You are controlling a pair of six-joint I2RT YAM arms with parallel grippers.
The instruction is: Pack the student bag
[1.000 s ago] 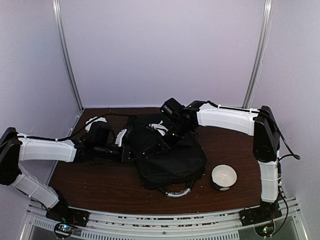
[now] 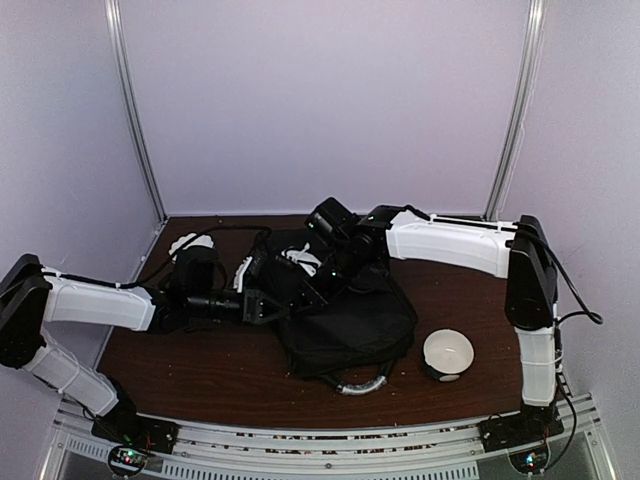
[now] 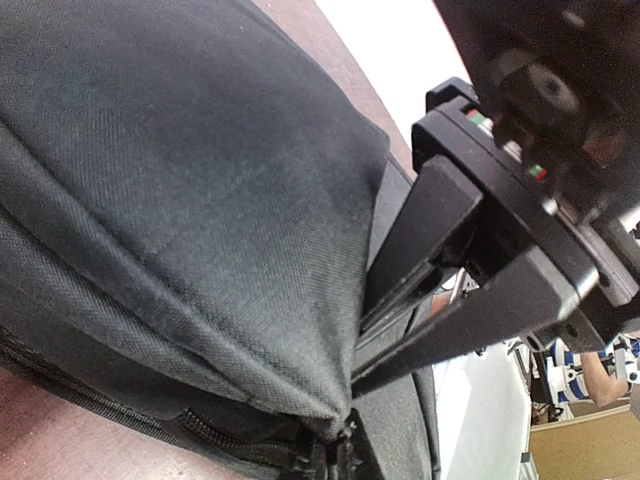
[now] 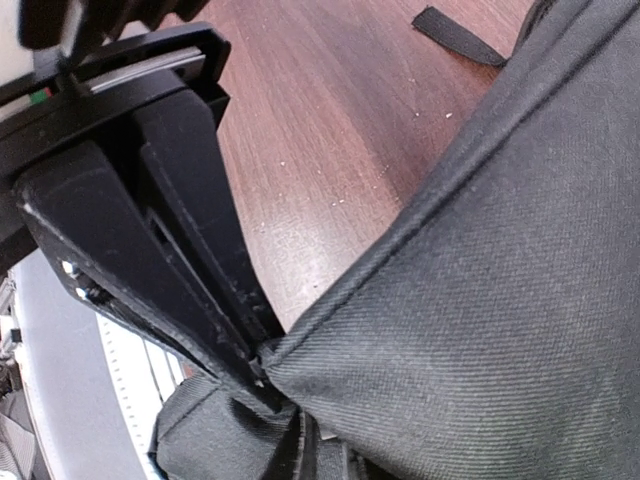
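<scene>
The black student bag (image 2: 350,335) lies in the middle of the table with both grippers at its upper part, close together. In the left wrist view my left gripper is shut at a pinched corner of the bag fabric (image 3: 200,200), beside the zip. The fingers of my right gripper reach down to that same corner from the right of that view. In the right wrist view my right gripper is at a folded edge of the bag (image 4: 480,300); whether its fingertips are closed on the fabric is hidden.
A white bowl (image 2: 448,352) stands right of the bag near the front. The wooden table (image 2: 180,375) is clear at front left and at the right behind the bowl. Pale walls border the table at back and sides.
Over the last second my right gripper has moved slightly left, toward my left gripper. The bag has shifted very slightly; the bowl is unmoved.
</scene>
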